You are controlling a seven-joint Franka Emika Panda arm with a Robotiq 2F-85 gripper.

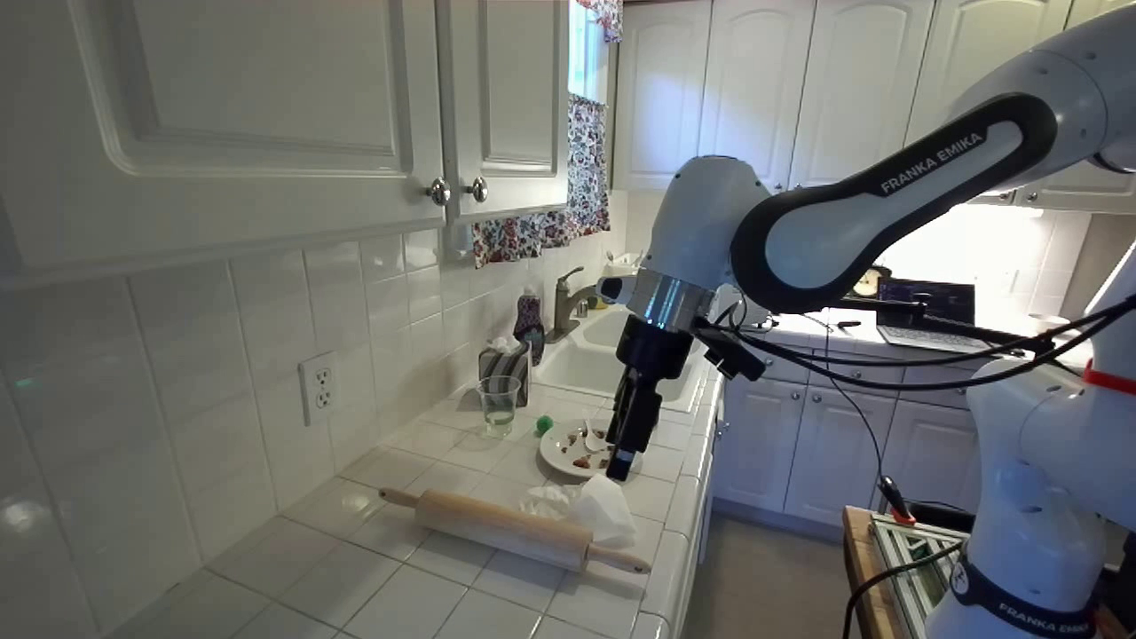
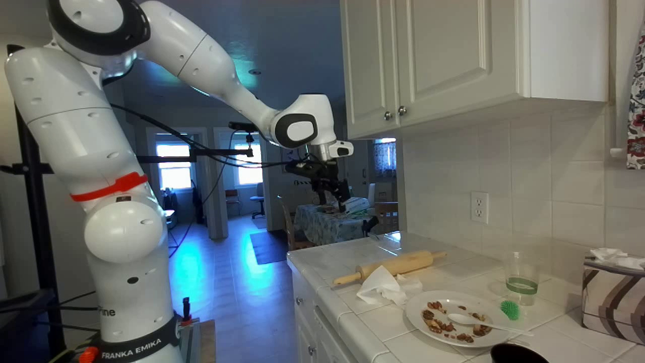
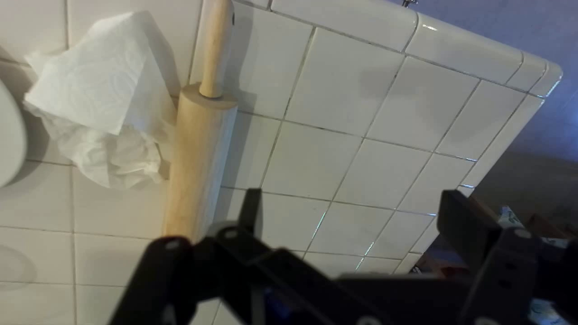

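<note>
My gripper is open above the tiled counter, its two black fingers wide apart with only bare tile showing between them. A wooden rolling pin point(image 3: 198, 162) lies on the counter, left of the fingers in the wrist view. Beside it sits a crumpled white paper towel point(image 3: 103, 92). In exterior view 2, a white plate point(image 2: 417, 314) holds brown food pieces point(image 2: 438, 326) and a white spoon point(image 2: 477, 321). A clear cup with a green band point(image 2: 521, 284) stands behind a spiky green ball point(image 2: 509, 309).
A striped tissue box point(image 1: 503, 373) and a dark soap bottle point(image 1: 529, 325) stand near the sink point(image 1: 586, 367). Wall cabinets point(image 1: 266, 117) hang over the counter. Free tile point(image 3: 319, 157) lies right of the rolling pin in the wrist view, out to the counter's edge.
</note>
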